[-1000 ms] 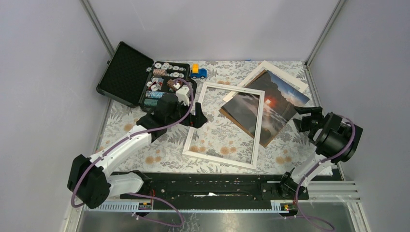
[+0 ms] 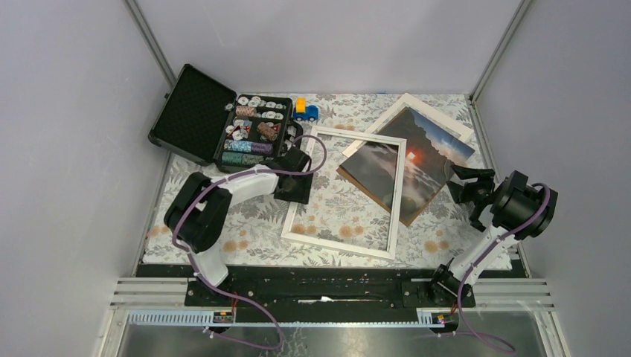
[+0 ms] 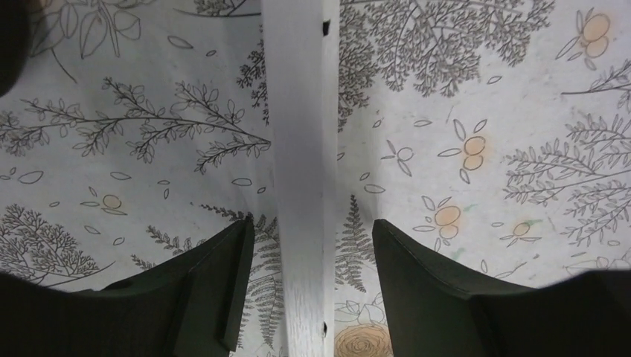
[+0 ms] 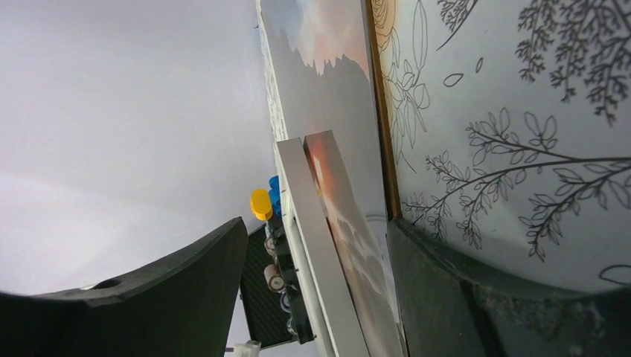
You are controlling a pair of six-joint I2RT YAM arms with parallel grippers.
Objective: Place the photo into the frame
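The white frame [image 2: 396, 201] lies flat on the patterned cloth. The sunset photo [image 2: 431, 160] sits at its right, its left part beneath the frame's right bar. My left gripper [image 2: 292, 199] is over the frame's left bar; in the left wrist view the bar [image 3: 303, 163] runs between its open fingers, with gaps on both sides. At the photo's right edge is my right gripper [image 2: 452, 192]. In the right wrist view its fingers stand apart, with the photo [image 4: 327, 97] and its brown edge [image 4: 388, 160] in the gap, the edge close to the right finger [image 4: 417, 260].
A brown board [image 2: 346, 176] and a cream mat [image 2: 449, 125] lie under the photo. At the back left are an open black case [image 2: 192, 111] with spools and a blue-yellow toy [image 2: 306, 111]. The cloth at the front left is clear.
The left arm has swung rightward and its gripper has come down and turned onto the frame's left bar. The right gripper has shifted slightly at the photo's edge. Frame and photo look nearly unmoved.
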